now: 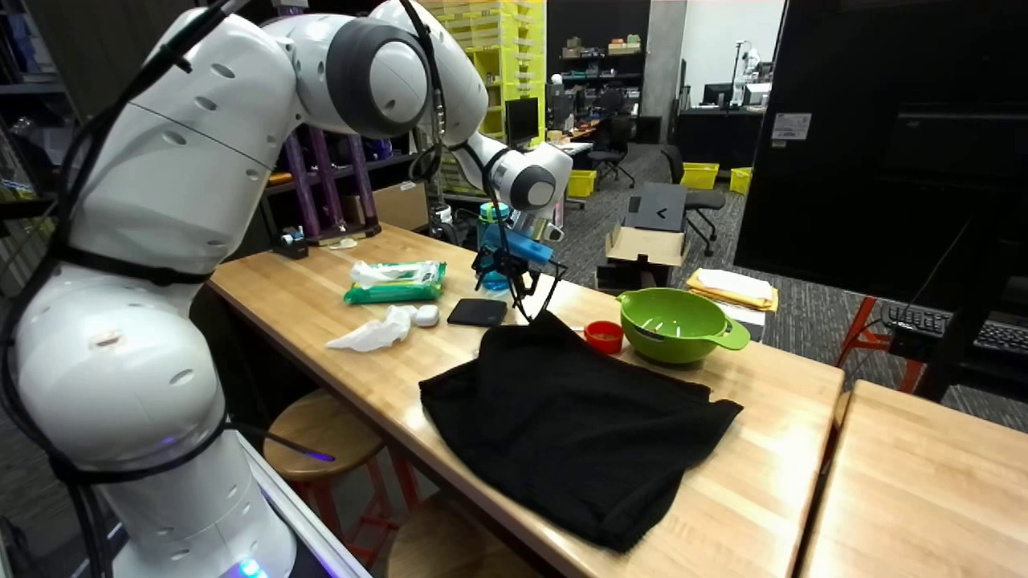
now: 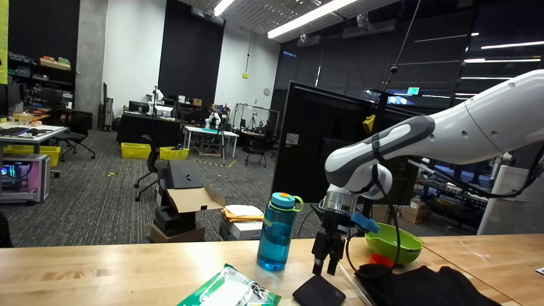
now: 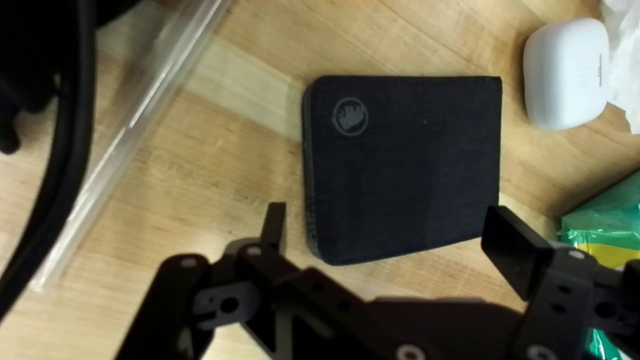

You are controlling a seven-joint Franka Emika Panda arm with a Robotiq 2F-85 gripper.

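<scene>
In the wrist view a flat black wallet (image 3: pixel 408 168) with a small round emblem lies on the wooden table. My gripper stands open just above it, one fingertip off its left side and the other by its lower right corner. Nothing is between the fingers. Exterior view 2 has the fingertips of the gripper (image 2: pixel 324 270) close over the far edge of the wallet (image 2: pixel 319 291); whether they touch it cannot be told. Exterior view 1 shows the wallet (image 1: pixel 478 312) in front of the gripper.
Near the wallet lie a white earbud case (image 3: pixel 567 73), crumpled tissue (image 1: pixel 373 329) and a green wipes pack (image 1: pixel 397 282). A blue bottle (image 2: pixel 278 232) stands close to the gripper. A black cloth (image 1: pixel 583 414), red cup (image 1: pixel 604 336) and green colander (image 1: pixel 675 326) occupy the other side.
</scene>
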